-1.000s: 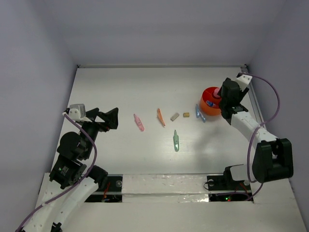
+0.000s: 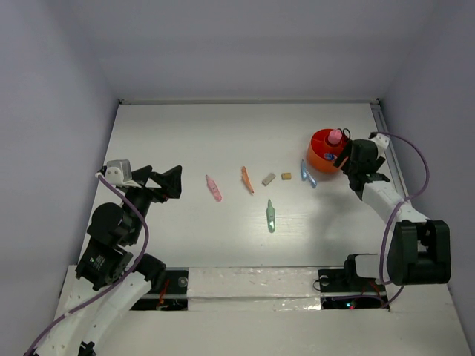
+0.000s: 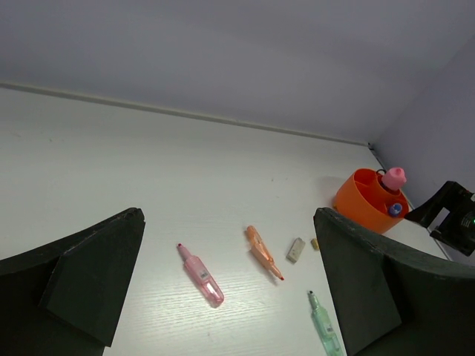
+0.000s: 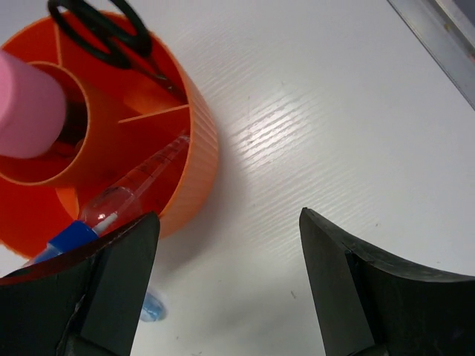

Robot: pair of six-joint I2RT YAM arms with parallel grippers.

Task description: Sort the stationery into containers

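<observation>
An orange divided container on the right holds a pink item, black scissors and a clear pen with a blue band. My right gripper is over the container's near right edge, fingers apart, the pen beside its left finger. My left gripper stands open at the left. On the table lie a pink bottle-like item, an orange one, a green one, a blue one, a grey block and a tan block.
Grey walls surround the white table at back and sides, with a metal rail along the right edge. The back and centre-left of the table are clear.
The right gripper moved from higher at the back right slightly down in the top view, beside the container. The left arm and loose items are unchanged.
</observation>
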